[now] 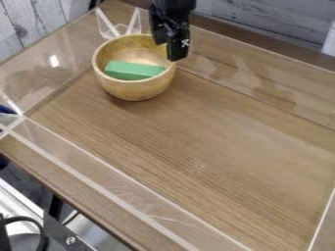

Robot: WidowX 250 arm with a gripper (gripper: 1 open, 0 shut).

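Observation:
My black gripper (174, 43) hangs at the top of the view over the back right rim of a round wooden bowl (131, 91). Its fingertips are small and dark in this view, and nothing shows held between them. A green rectangular block (132, 71) lies inside the bowl.
A pale, pointed object (112, 27) sits behind the bowl on the wooden table (197, 167). The right and front of the table are clear. White boards stand along the back, and dark cables lie beyond the lower left edge.

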